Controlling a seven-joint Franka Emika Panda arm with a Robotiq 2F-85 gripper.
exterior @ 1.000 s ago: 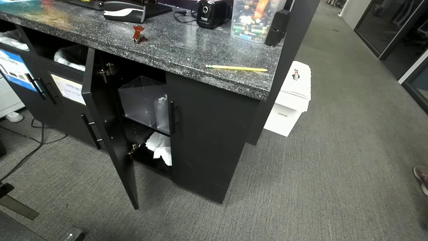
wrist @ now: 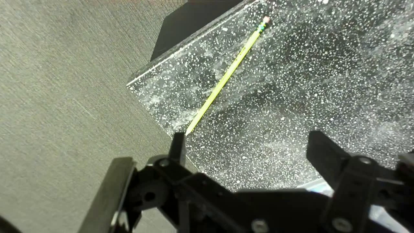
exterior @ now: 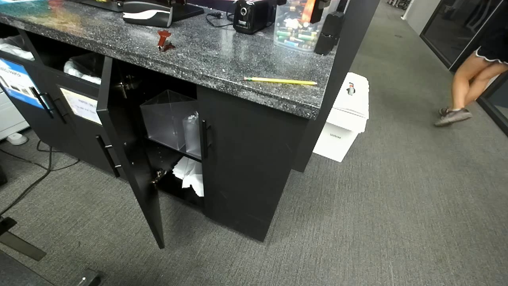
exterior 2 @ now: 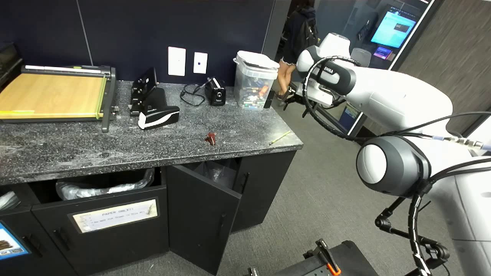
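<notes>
A yellow pencil (wrist: pixel 225 79) lies on the speckled dark countertop (wrist: pixel 330 85), close to its corner. It also shows near the right end of the counter in exterior view 1, as the pencil (exterior: pixel 281 81). My gripper is open, its two fingers wide apart with nothing between them. In the wrist view the left fingertip overlaps the picture just below the pencil's point; contact cannot be judged. From exterior view 2, the gripper (exterior 2: pixel 294 106) appears raised beyond the counter's right end, apart from the pencil.
A small red object (exterior 2: pixel 211 138) lies mid-counter. Behind it stand a black pencil sharpener (exterior 2: pixel 215 92), a stapler (exterior 2: pixel 159 117) and a clear tub of batteries. Below, a cabinet door (exterior: pixel 131 162) hangs open. A person stands in the corridor.
A person has come into view in the corridor at right. Small dark shapes now show before the battery tub at the top. The pencil and cabinet door have not moved.
</notes>
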